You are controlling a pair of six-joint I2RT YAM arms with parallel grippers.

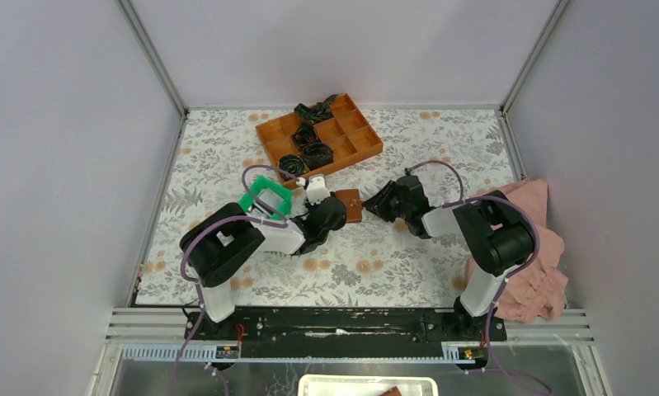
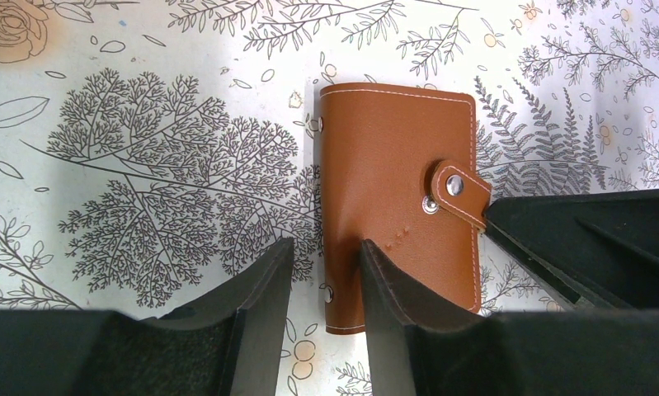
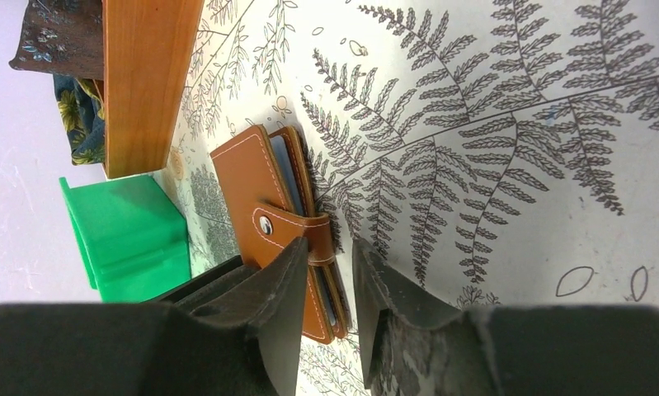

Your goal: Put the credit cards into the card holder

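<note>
The brown leather card holder [image 1: 353, 216] lies closed on the patterned table, between my two grippers. A strap with a metal snap [image 2: 456, 185] sits at its right edge, and grey-clear sleeves [image 3: 285, 169] show between its covers. My left gripper is part open over the spine side, one finger either side of that edge as seen in the left wrist view. My right gripper stands open at the strap side; the strap's looped end appears between its fingertips. No credit card can be clearly made out.
Behind the holder is an orange-brown compartment tray [image 1: 360, 145] with dark coiled items. A green box [image 1: 284, 195] stands close by the left arm. Pink cloth [image 1: 534, 280] lies at the far right. The table's front middle is clear.
</note>
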